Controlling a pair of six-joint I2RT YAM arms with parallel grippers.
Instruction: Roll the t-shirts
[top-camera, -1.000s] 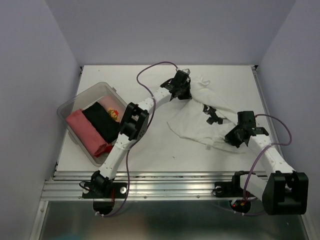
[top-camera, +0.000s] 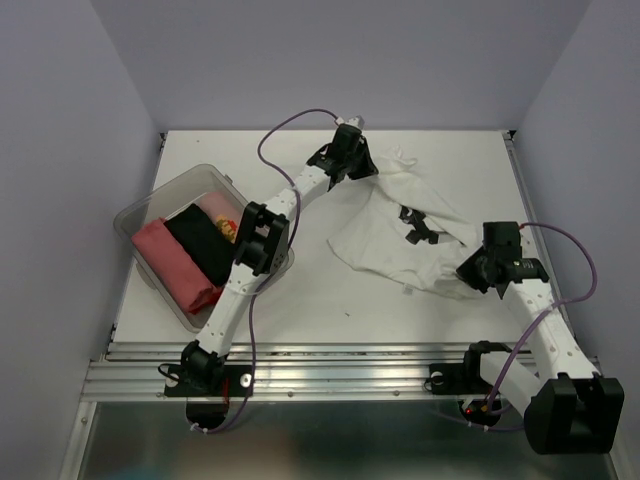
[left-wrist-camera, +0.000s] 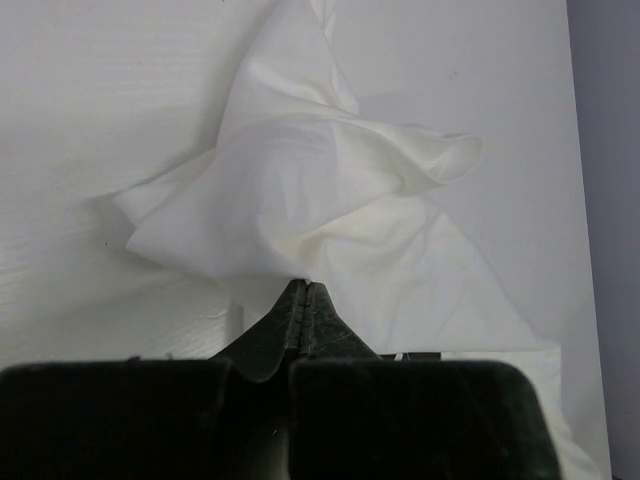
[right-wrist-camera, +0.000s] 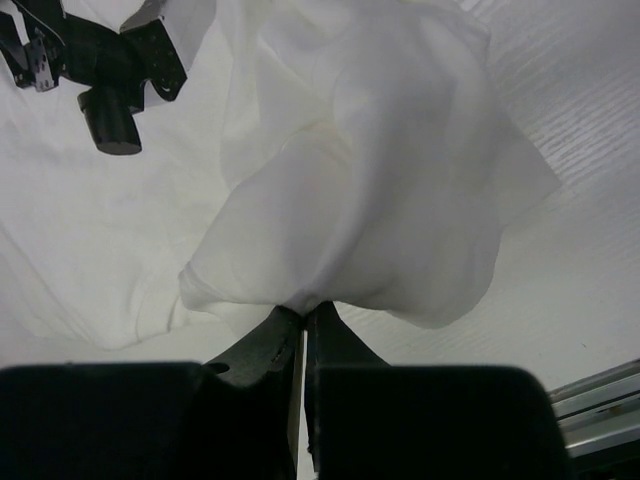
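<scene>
The white t-shirt (top-camera: 385, 230) lies spread on the table, a black print on its middle, its far and near right ends bunched. My left gripper (top-camera: 368, 174) is at its far left edge. In the left wrist view the left gripper is shut, and the shirt's edge (left-wrist-camera: 275, 215) comes right to its tips, a thin bit of cloth seeming caught there. My right gripper (top-camera: 467, 280) is at the near right end. In the right wrist view, gathered folds of cloth (right-wrist-camera: 400, 200) run into the right gripper, which is shut on them.
A clear bin (top-camera: 130, 215) at the left holds a red cloth roll (top-camera: 175, 265), a black one (top-camera: 203, 243) and other coloured cloth. Bare table (top-camera: 370, 315) lies in front of the shirt. Metal rails run along the front edge.
The shirt and left gripper have shifted slightly left, while the right gripper has moved a little right.
</scene>
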